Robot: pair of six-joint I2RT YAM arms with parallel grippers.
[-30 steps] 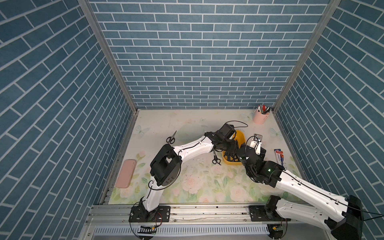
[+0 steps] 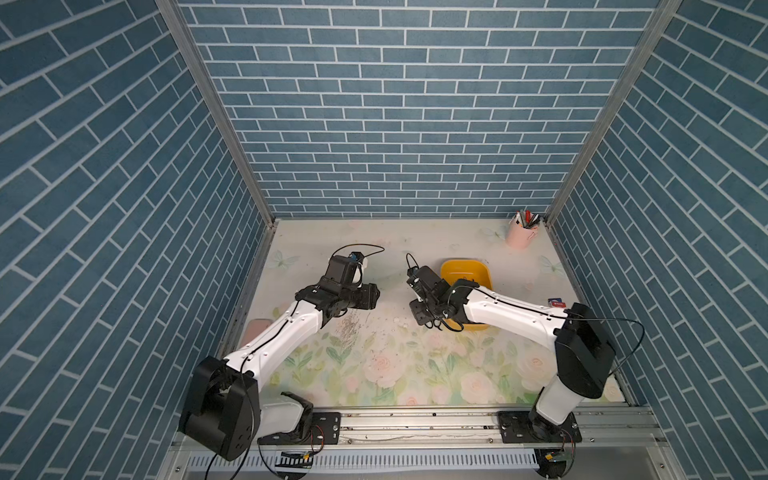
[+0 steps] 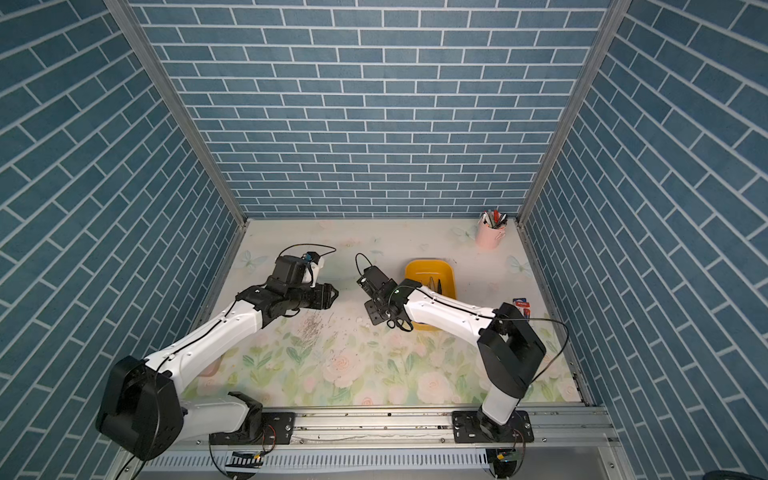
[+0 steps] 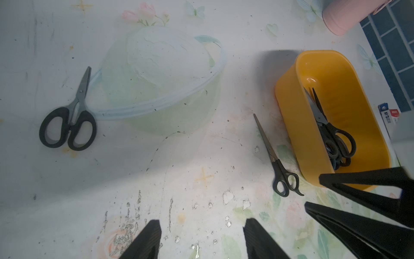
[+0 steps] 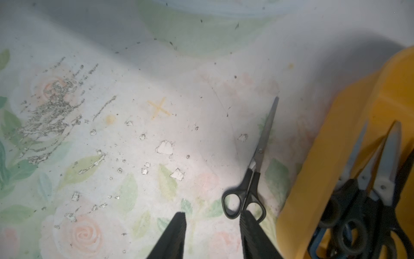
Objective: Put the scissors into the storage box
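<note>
A pair of scissors [image 4: 82, 108] with black handles lies on the table at the left of the left wrist view. Another pair [image 5: 265, 136] lies beside the yellow storage box [image 5: 319, 172], which holds several scissors [image 5: 383, 190]. My left gripper is open above the table, left of centre in the top views, with nothing between its fingers. My right gripper hangs open just over the table by the scissors next to the box, also empty.
A pink pen cup [image 2: 521, 235] stands at the back right. A small packet [image 3: 521, 307] lies at the right edge, a pink pad [image 2: 256, 328] at the left. The back left of the table is clear.
My left arm has swung from over the box to left of centre. The right gripper has moved leftward from right of the box to its left side.
</note>
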